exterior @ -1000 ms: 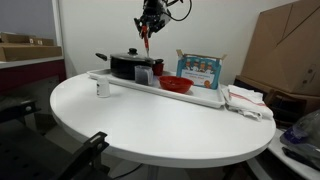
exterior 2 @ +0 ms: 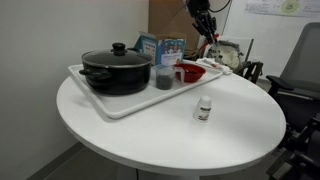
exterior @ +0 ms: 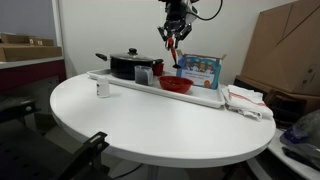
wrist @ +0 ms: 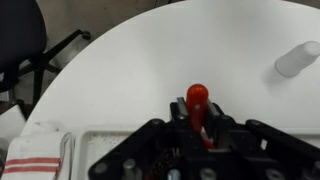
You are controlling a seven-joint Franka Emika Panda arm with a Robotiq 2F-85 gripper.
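Observation:
A red-handled utensil (wrist: 197, 95) is clasped in my gripper, seen end-on in the wrist view. In exterior view 1 the gripper (exterior: 171, 39) hangs high above the tray, and the utensil's dark lower part (exterior: 176, 62) points down over the red bowl (exterior: 176, 85). The black lidded pot (exterior: 133, 65) stands on the white tray (exterior: 209, 97), left of the bowl. Between pot and bowl sits a grey, clear-looking cup (exterior 2: 164, 78). What the utensil's lower end is shaped like is too small to tell.
A blue-and-white picture box (exterior: 199, 70) stands behind the bowl. Folded white towels with red stripes (exterior: 247, 100) lie at the right end. A small white bottle (exterior 2: 203, 108) stands on the round white table (exterior: 150, 128), whose front is otherwise clear.
My gripper has travelled right, carrying the utensil from above the pot's right side to above the red bowl. The objects on the table look unmoved.

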